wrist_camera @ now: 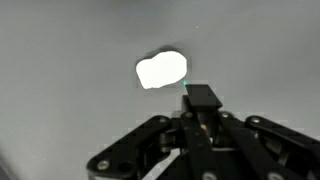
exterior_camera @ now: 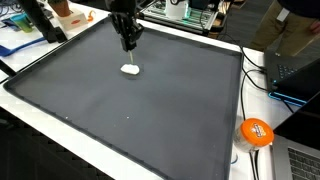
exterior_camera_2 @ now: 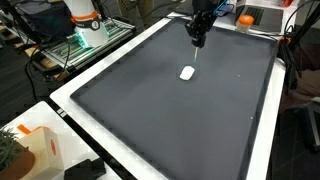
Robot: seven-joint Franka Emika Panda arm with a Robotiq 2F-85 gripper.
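A small white rounded object [exterior_camera: 130, 69] lies on the dark grey board [exterior_camera: 180, 110]; in the wrist view the white object [wrist_camera: 162, 69] shows from above, just ahead of my fingers. My gripper [exterior_camera: 130, 47] is over the board, shut on a thin light stick [exterior_camera_2: 196, 54] that points downward. The stick's lower end is close to the white object; whether they touch cannot be told. Between the dark fingertips in the wrist view only a small greenish tip of the stick [wrist_camera: 185, 83] shows.
An orange-topped container [exterior_camera: 254, 133] stands on the white border by a laptop [exterior_camera: 296, 160]. Cups and tools crowd the far left corner. Most of the board around the white object is bare.
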